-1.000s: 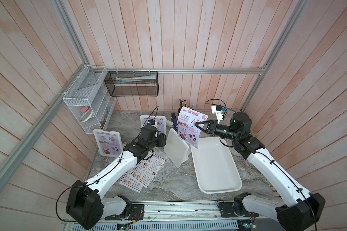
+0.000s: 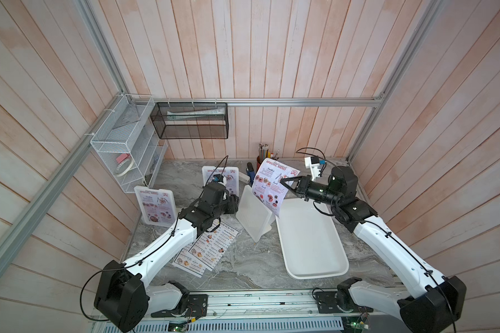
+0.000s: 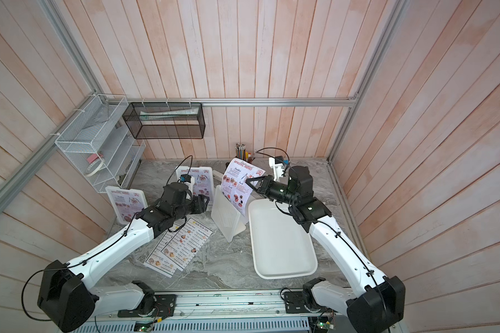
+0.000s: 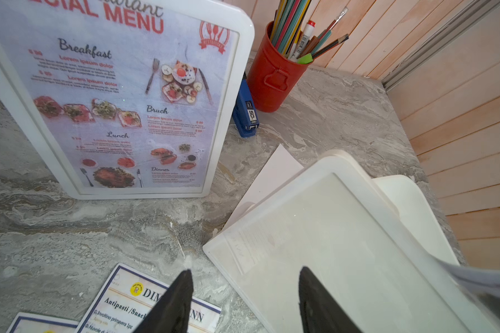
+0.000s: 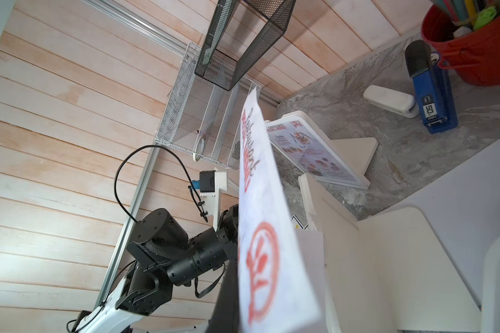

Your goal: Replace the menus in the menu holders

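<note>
A paper special menu [image 2: 271, 184] hangs from my right gripper [image 2: 286, 184], which is shut on its edge. In the right wrist view the sheet [image 5: 275, 244] is seen nearly edge-on and hides the fingertips. Just left of and below it stands an empty white menu holder [image 2: 253, 215], tilted back on the table. My left gripper is open beside this holder [image 4: 339, 238], with nothing between its fingers. Two filled holders, one at the back [image 2: 221, 176] and one at the left [image 2: 156, 206], show special menus. Printed dinner menus [image 2: 208, 247] lie overlapping on the table.
An empty white tray [image 3: 283, 238] lies at the right. A red pen cup [image 4: 275, 80] and a blue stapler [image 4: 245, 111] stand behind. A white sheet [image 5: 472, 205] lies behind the empty holder. Bare table is in front of it.
My right gripper has lowered slightly; its menu has come down and tilted, its lower end swinging left towards the empty holder. The left arm shows hardly any movement.
</note>
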